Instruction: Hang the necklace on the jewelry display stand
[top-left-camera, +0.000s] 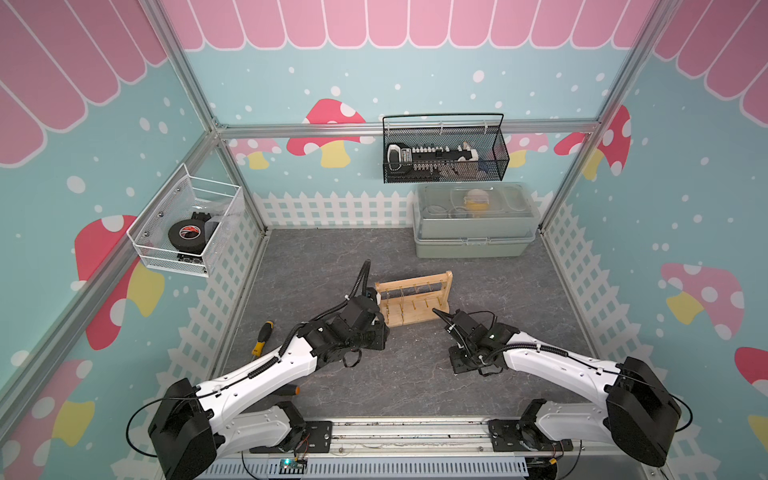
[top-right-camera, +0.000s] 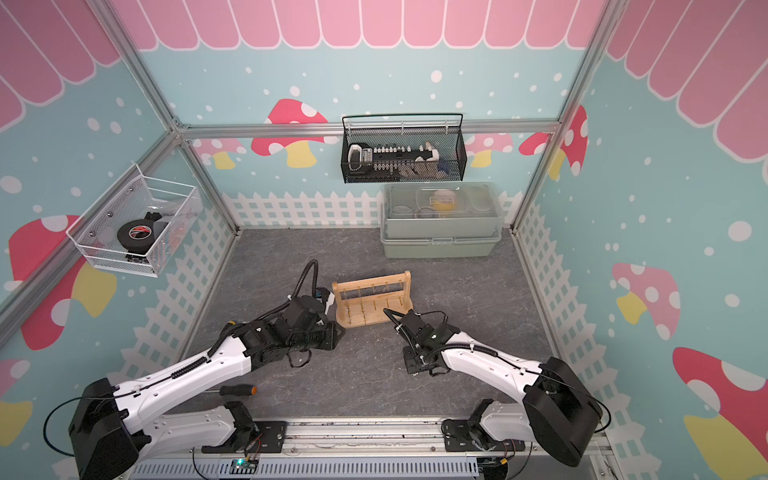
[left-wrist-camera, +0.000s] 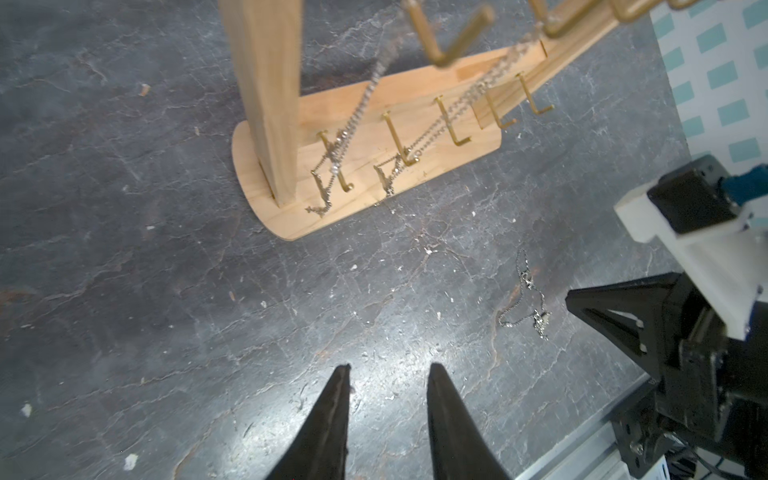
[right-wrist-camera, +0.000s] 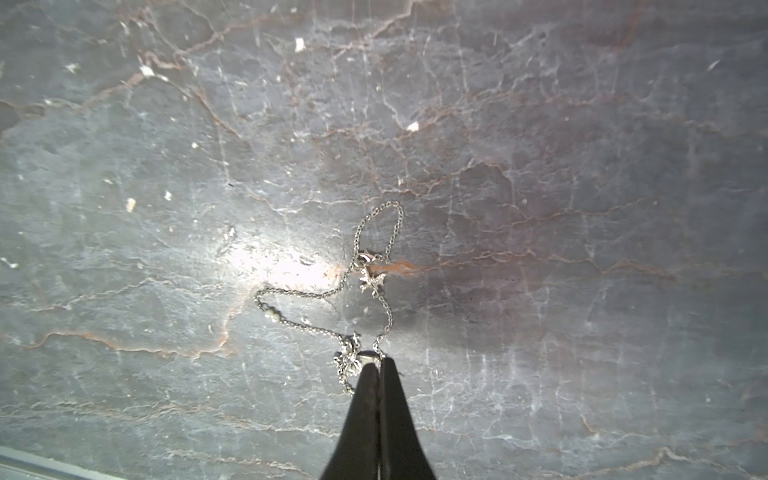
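The wooden jewelry display stand (top-left-camera: 414, 318) stands mid-table, with brass hooks along its top bar and base. Two silver chains (left-wrist-camera: 352, 132) hang from the top hooks, their lower ends at the base. A loose silver necklace (right-wrist-camera: 308, 293) lies crumpled on the dark tabletop in front of the stand. Over its lower end my right gripper is shut; nothing clearly shows between its fingertips, and whether they touch the chain is hard to tell. Beside the stand's left front, my left gripper is part open, with only bare tabletop visible between its fingers.
A yellow screwdriver (top-left-camera: 262, 338) and another dark-handled tool (top-right-camera: 238, 389) lie at the left. The lidded green storage box (top-left-camera: 476, 246) stands at the back right. Open tabletop (top-left-camera: 320, 252) lies behind the stand on the left.
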